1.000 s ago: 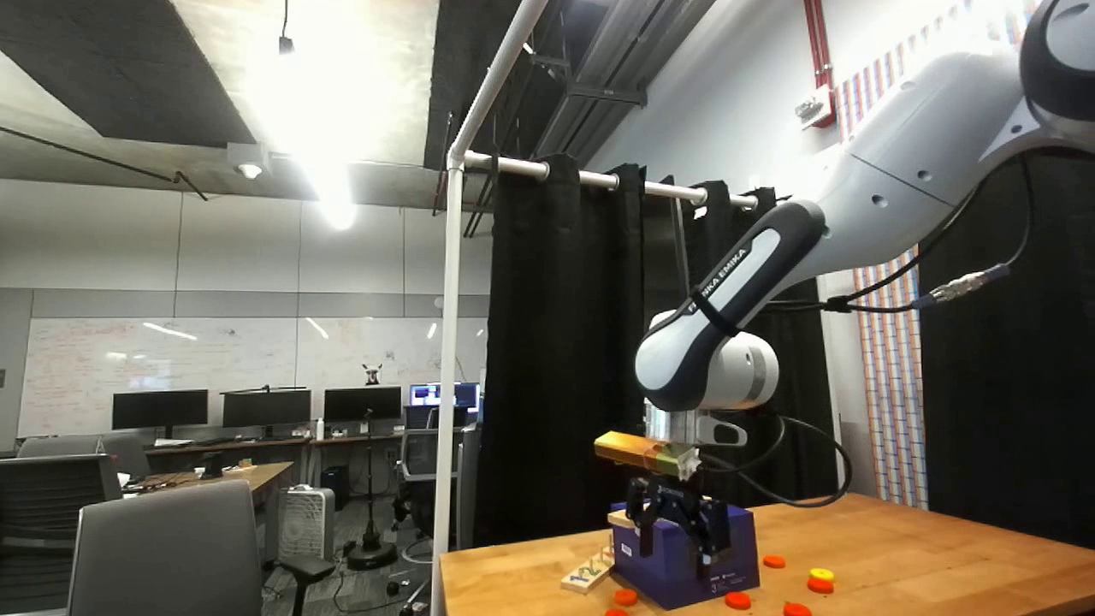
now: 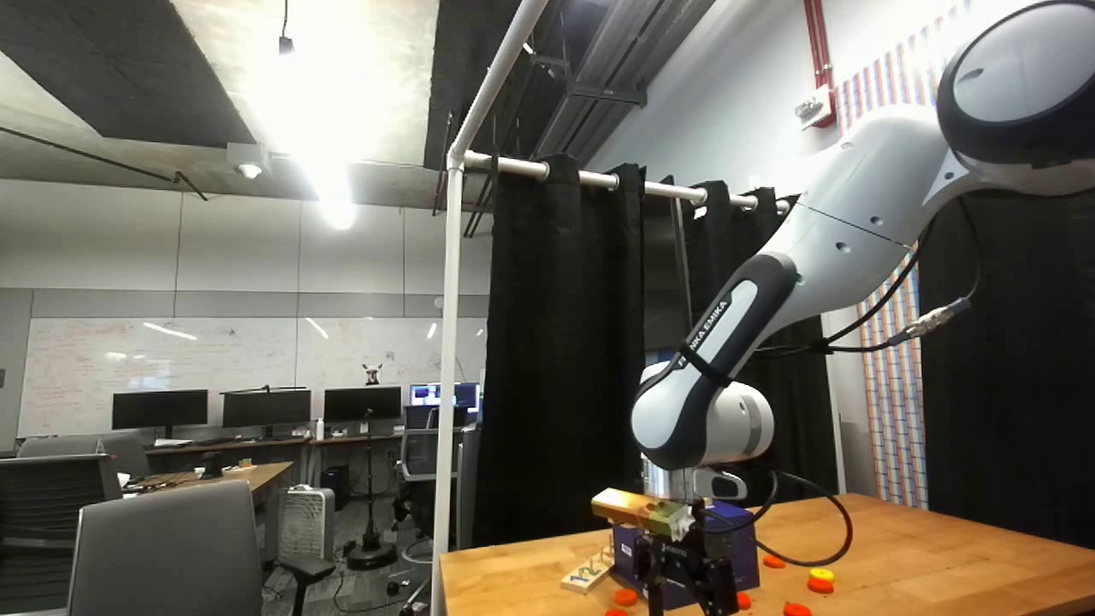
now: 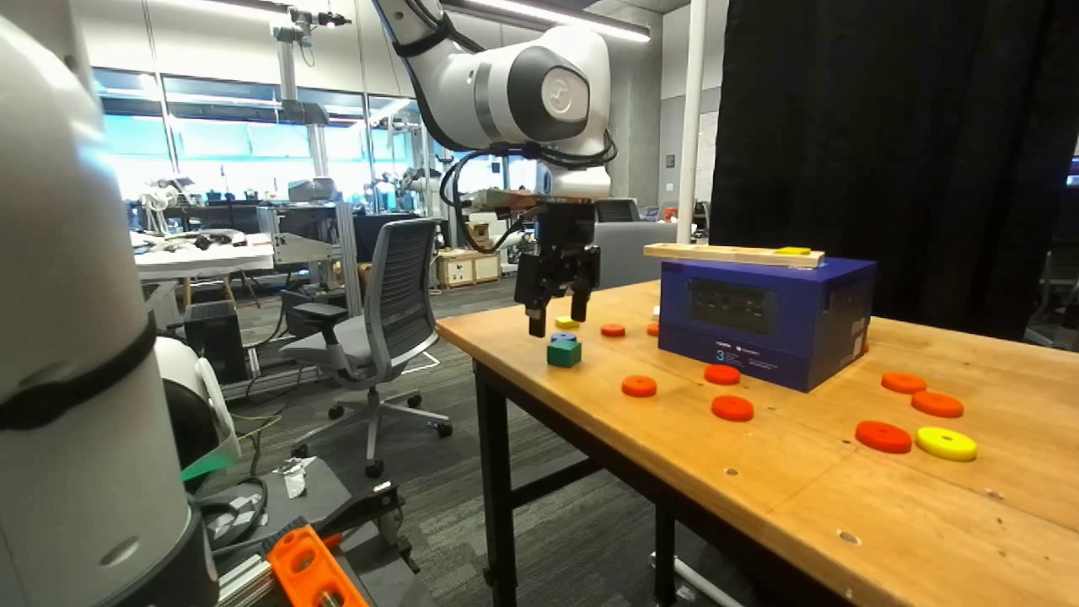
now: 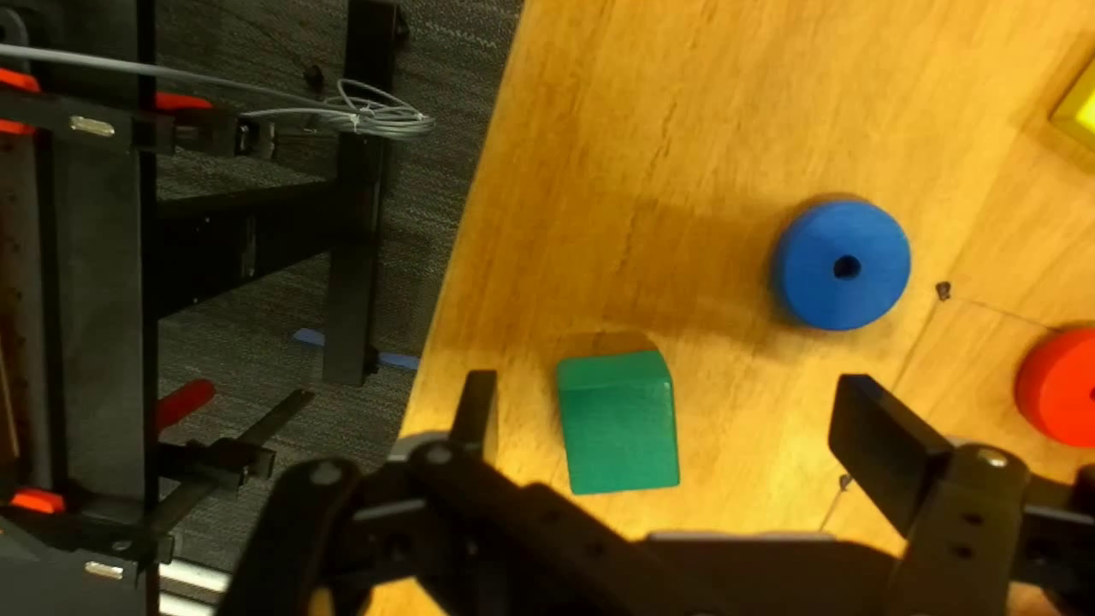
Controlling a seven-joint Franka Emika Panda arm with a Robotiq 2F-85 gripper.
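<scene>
Above the table corner, my gripper [image 3: 559, 315] stands open, its fingers pointing down. A green block [image 4: 621, 423] lies below and between the spread fingers in the wrist view, nearer the left one, and nothing is held. In exterior view 2 the same green block [image 3: 564, 352] rests on the table, apart from the fingertips above it. A blue disc with a centre hole [image 4: 843, 265] sits beyond the block; in exterior view 2 the block partly hides it. A yellow piece [image 4: 1080, 108] and a red disc [image 4: 1062, 387] show at the wrist view's right side.
A blue box [image 3: 765, 315] stands on the table [image 3: 698, 475] with a wooden board [image 3: 718, 255] on top. Several orange-red discs lie around it, along with a yellow disc [image 3: 947, 443]. The table edge runs close by the green block.
The arm has come down in exterior view 1, bringing my gripper lower in front of the blue box. The box and the visible discs stay where they were.
</scene>
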